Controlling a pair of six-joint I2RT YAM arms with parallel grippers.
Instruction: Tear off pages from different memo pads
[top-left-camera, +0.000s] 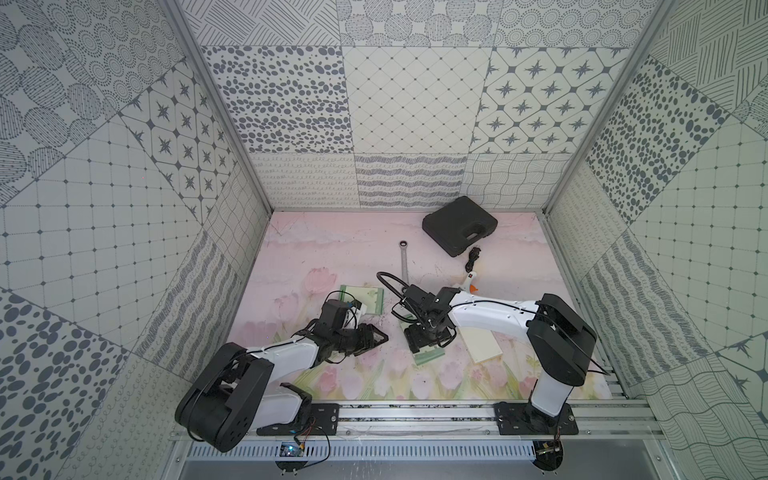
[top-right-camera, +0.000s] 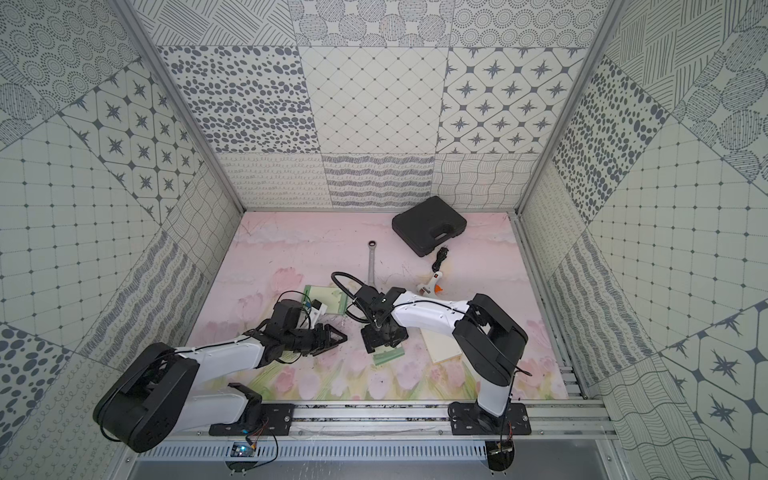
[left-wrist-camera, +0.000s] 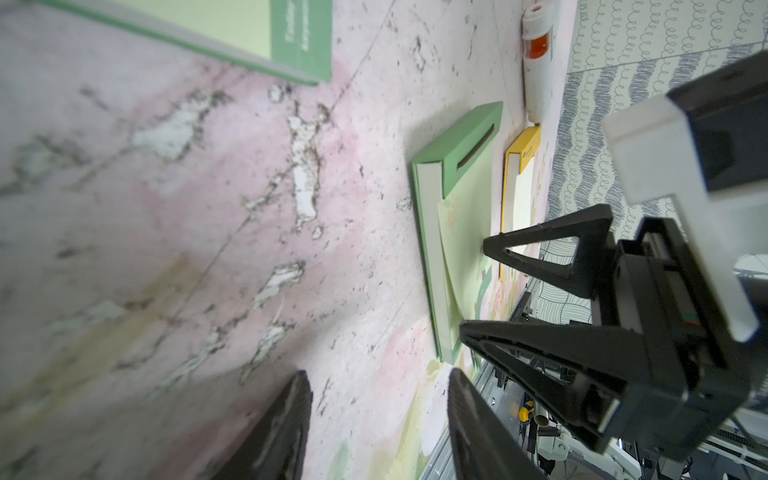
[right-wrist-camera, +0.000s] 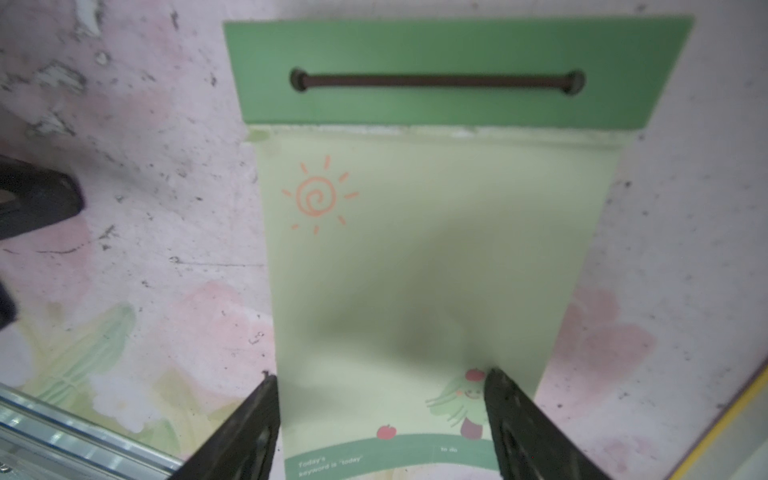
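A green-topped memo pad (right-wrist-camera: 432, 288) with a sun drawing fills the middle of the right wrist view. My right gripper is open at the pad's lower end, a finger near each side. From the left wrist view, this same pad (left-wrist-camera: 472, 208) has a top page standing slightly away from the stack along one edge. The right gripper's fingers (left-wrist-camera: 512, 344) are close to the page; contact cannot be judged. My left gripper is open over bare table, left of that pad. A second green memo pad (top-left-camera: 368, 298) lies behind the left gripper.
A third, cream-paged pad (top-left-camera: 481, 344) with a yellow edge lies right of the middle pad. Farther back are a wrench (top-left-camera: 404, 260), a white and orange item (top-left-camera: 470, 281), a black cable (top-left-camera: 473, 258) and a black case (top-left-camera: 459, 225). The back left of the table is clear.
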